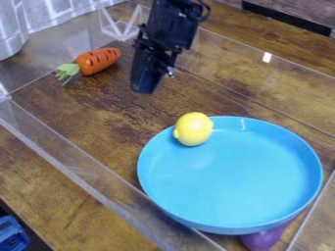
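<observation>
My dark gripper (144, 76) hangs over the wooden board at the upper middle, right of an orange carrot (97, 61) with a green top. It looks shut, with nothing visible between its fingers. A yellow lemon (193, 128) sits on the upper left of a blue plate (242, 186) in the lower right, below and right of the gripper.
A purple object (265, 238) lies partly under or beside the plate's lower edge. A clear wall runs along the lower left, with a blue object (10, 235) beyond it. A white item (11, 25) stands at top left. The board's upper right is clear.
</observation>
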